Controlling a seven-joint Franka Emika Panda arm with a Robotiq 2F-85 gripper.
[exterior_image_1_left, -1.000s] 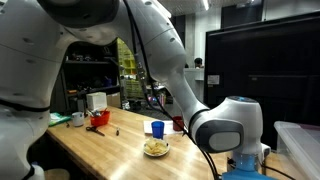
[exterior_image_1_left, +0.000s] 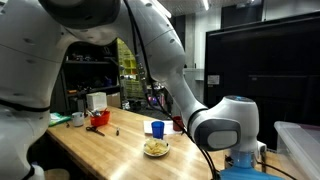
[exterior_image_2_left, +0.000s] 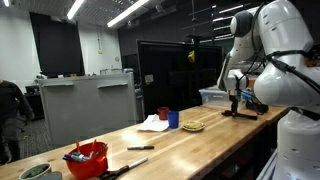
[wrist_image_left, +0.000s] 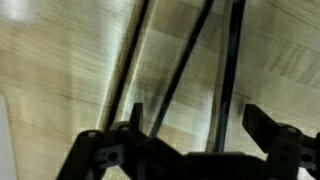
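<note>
In the wrist view my gripper is open above the wooden table (wrist_image_left: 60, 60), its two fingers set wide apart. Thin black cable-like strands run up the picture here: a left one (wrist_image_left: 130, 60), a middle one (wrist_image_left: 183, 68) and a right one (wrist_image_left: 232, 70). The middle and right strands pass through the gap between the fingers; whether they touch the table cannot be made out. Exterior view 1 has the arm's wrist (exterior_image_1_left: 225, 125) low at the near right end of the table, with the fingers out of sight.
A bowl of yellowish pieces (exterior_image_1_left: 156, 147), a blue cup (exterior_image_1_left: 158, 129) and a red container (exterior_image_2_left: 163, 112) stand mid-table. Toward the far end are a red basket (exterior_image_2_left: 88, 158) and a black-handled tool (exterior_image_2_left: 125, 168). Bare wood lies in front of the bowl.
In exterior view 1 the wrist has shifted slightly to the left since about a second ago. The bowl, cup and other table objects have stayed put.
</note>
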